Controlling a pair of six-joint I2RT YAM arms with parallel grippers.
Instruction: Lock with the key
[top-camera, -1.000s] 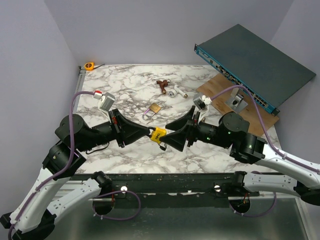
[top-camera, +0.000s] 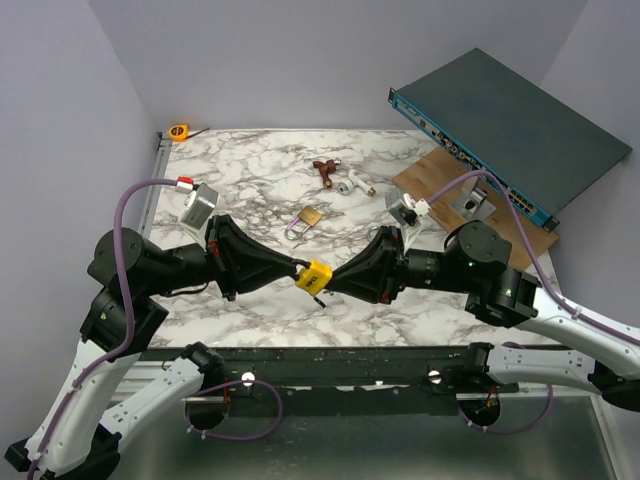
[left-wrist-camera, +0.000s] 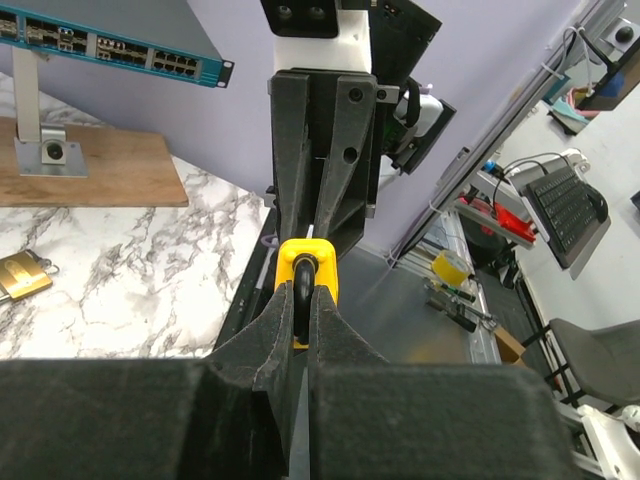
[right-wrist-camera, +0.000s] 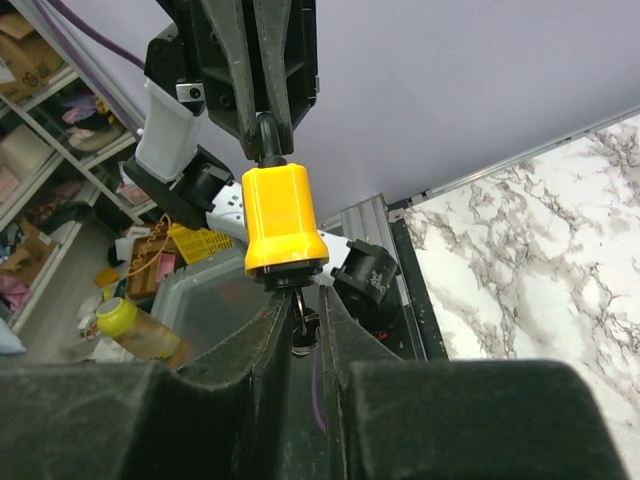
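A yellow object with a black loop (top-camera: 313, 276) hangs between the grippers at the centre of the top view. My left gripper is shut on its black loop, and the yellow body shows just beyond the fingertips. My right gripper has its fingertips close together at the object's lower end, around a thin metal part; whether they grip it is unclear. A brass padlock (top-camera: 310, 217) lies on the marble table behind the grippers, also visible in the left wrist view (left-wrist-camera: 22, 278).
Brown and white pipe fittings (top-camera: 326, 172) lie at the back. A rack unit (top-camera: 505, 120) stands over a wooden board (top-camera: 420, 172) at the right. A tape measure (top-camera: 178, 132) sits at the back left. The middle of the table is mostly clear.
The right gripper's fingers have drawn together at the yellow object. Both arms have shifted slightly, the left one a little leftward and upright at its wrist.
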